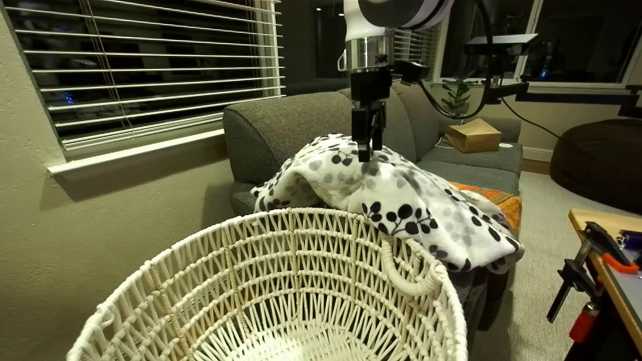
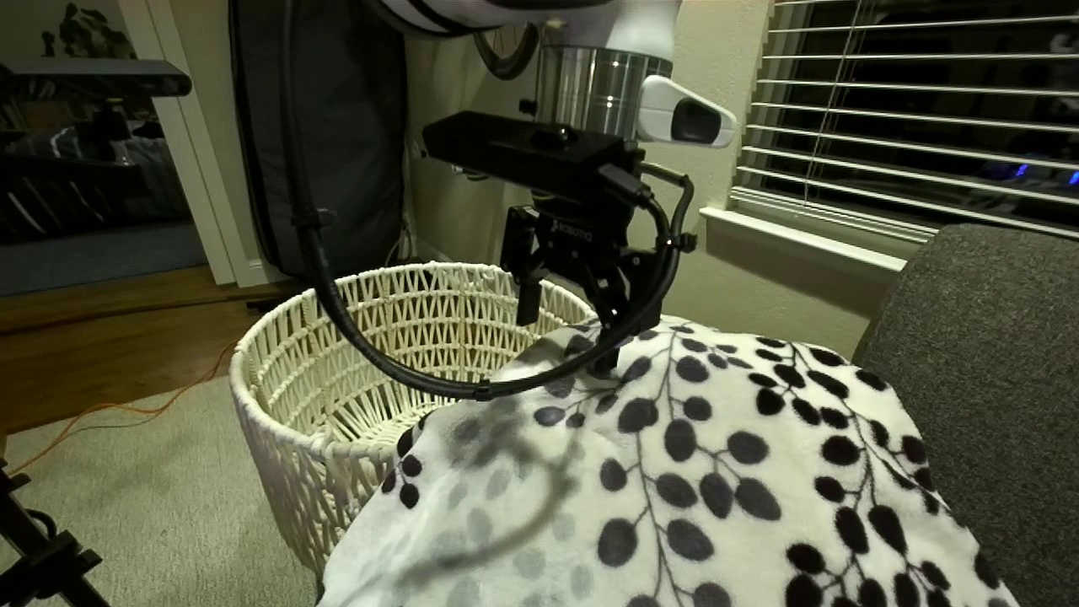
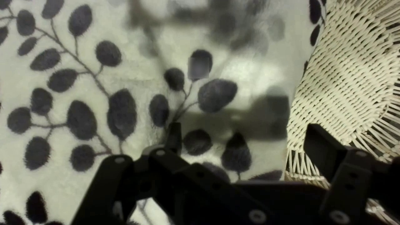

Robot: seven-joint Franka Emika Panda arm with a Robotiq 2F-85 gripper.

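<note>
A white blanket (image 1: 385,192) with black and grey leaf print lies heaped over the sofa's arm, one edge reaching the rim of the white woven basket (image 1: 289,240). My gripper (image 1: 368,157) points down over the blanket. In exterior view 2 the open gripper (image 2: 566,339) has its fingers wide apart, one low at the blanket (image 2: 698,445), the other nearer the basket (image 2: 273,405). The wrist view shows blanket (image 3: 86,112) beneath one finger and basket weave (image 3: 337,86) beyond the other; nothing is held. Whether the lower fingertip touches the cloth, I cannot tell.
The grey sofa (image 1: 289,129) stands behind, with a paper bag (image 1: 473,135) on its far seat. A windowed wall (image 1: 150,198) runs along the left. A table with a clamp (image 1: 581,264) is at right. The basket's visible interior looks empty.
</note>
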